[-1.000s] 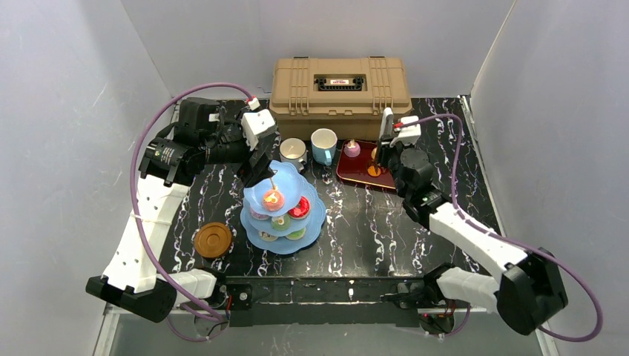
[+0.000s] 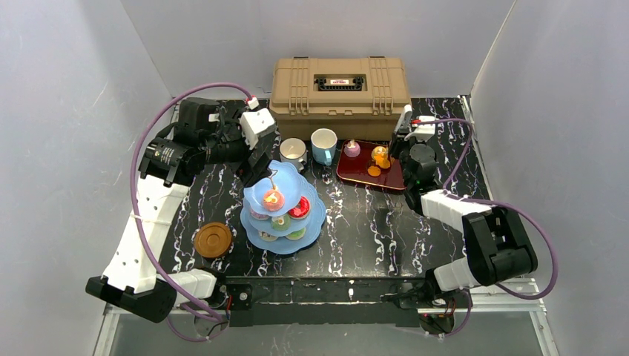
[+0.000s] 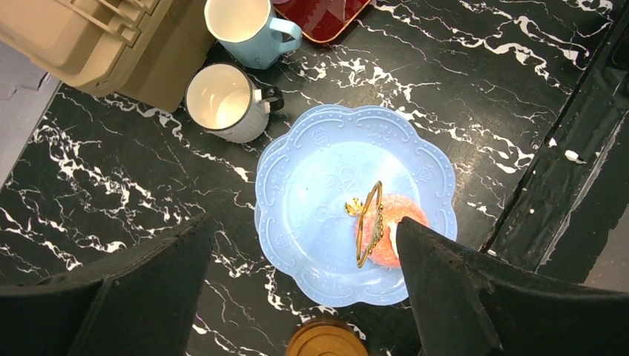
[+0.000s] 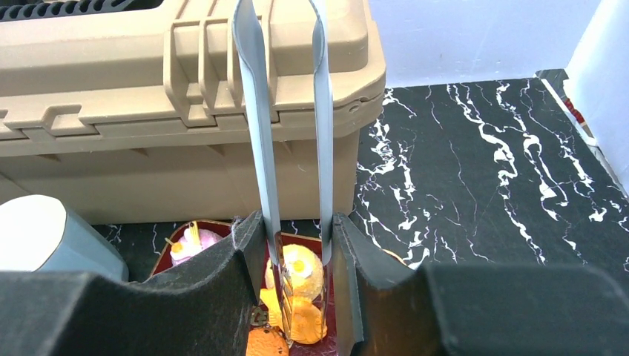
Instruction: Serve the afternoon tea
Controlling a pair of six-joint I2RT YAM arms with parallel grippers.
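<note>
My right gripper is shut on pale-blue-handled tongs (image 4: 256,104), whose metal prongs point down over the dark red tray (image 2: 356,167). On that tray, a round cake with a yellow centre (image 4: 300,271), an orange pastry (image 4: 308,322) and a pink-purple cake (image 2: 351,149) can be seen. Whether the prongs touch the orange pastry, I cannot tell. Above the blue tiered stand (image 2: 259,243) my left gripper is open, nothing between its fingers. A pink cake (image 3: 397,211) sits on the top tier, beside the gold handle (image 3: 369,226); several cakes fill the lower tiers.
A blue mug (image 2: 324,144) and a white mug (image 2: 292,151) stand between the stand and a tan case (image 2: 337,111). A round wooden coaster (image 2: 213,240) lies left of the stand. The marble counter (image 2: 360,237) is clear at front centre.
My right gripper has moved rightward over the tray with the tongs, its forearm swinging inward and more of the cakes coming into sight. The left arm has stayed still.
</note>
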